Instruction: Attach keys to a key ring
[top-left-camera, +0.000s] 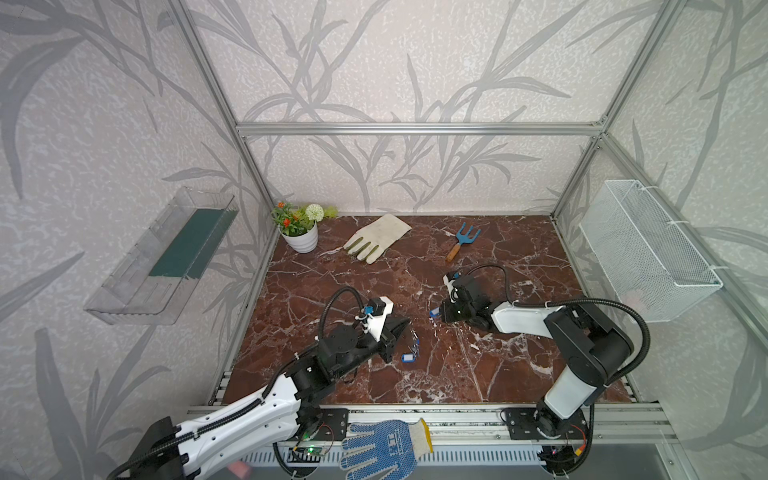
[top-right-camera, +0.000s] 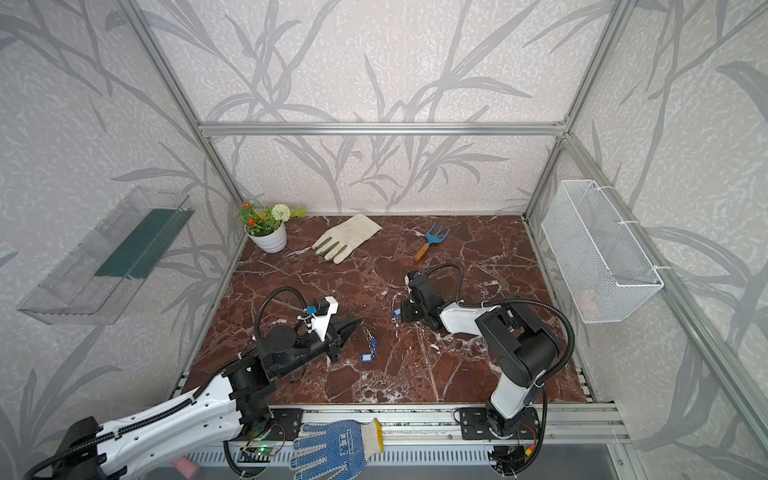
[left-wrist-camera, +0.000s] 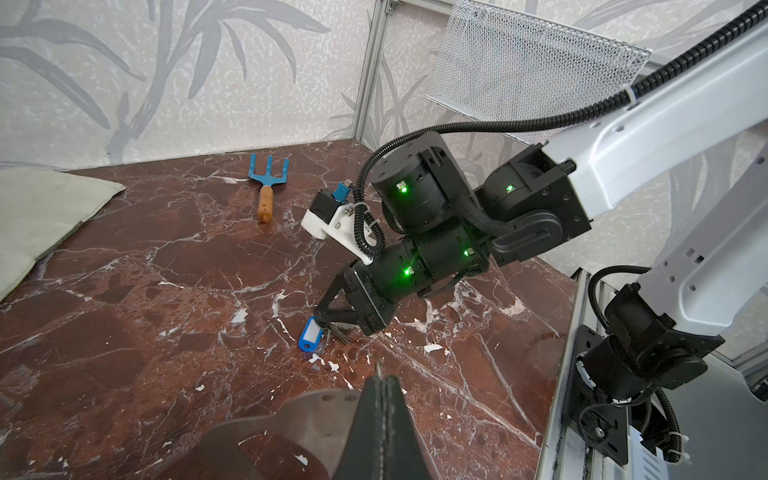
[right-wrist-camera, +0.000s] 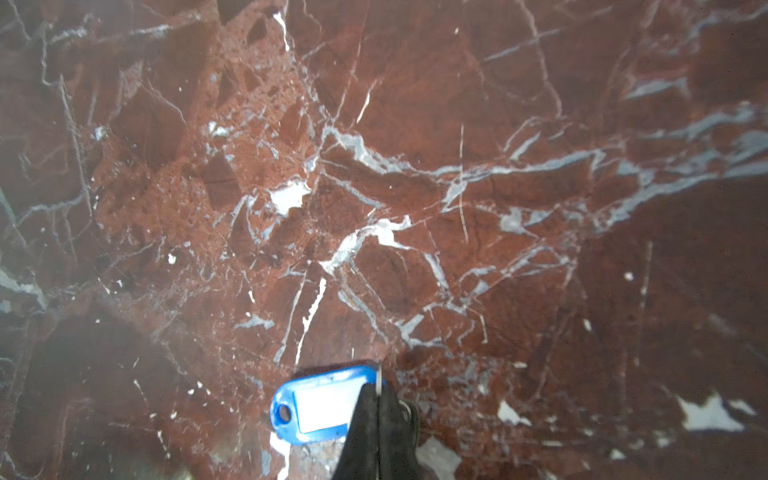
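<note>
A blue key tag with a white label (right-wrist-camera: 324, 409) lies flat on the marble table. My right gripper is shut just over its edge, with no object visibly gripped; whether the fingertips touch the tag I cannot tell. Part of a metal ring (right-wrist-camera: 413, 420) shows beside the fingers, the rest hidden behind them. In the left wrist view, thin metal pieces (left-wrist-camera: 339, 334) lie beside that tag. A second blue tag (top-left-camera: 409, 357), with a short run of keys (top-left-camera: 416, 344), rests nearer the front. Above and left of it hangs my left gripper, shut, nothing visible between its fingers.
Toward the back stand a potted plant (top-left-camera: 301, 237), a cream glove (top-left-camera: 378, 238) and a blue hand fork (top-left-camera: 464, 237). Wire baskets hang on both side walls. A blue glove (top-left-camera: 384, 448) lies outside the front edge. Bare marble surrounds the tags.
</note>
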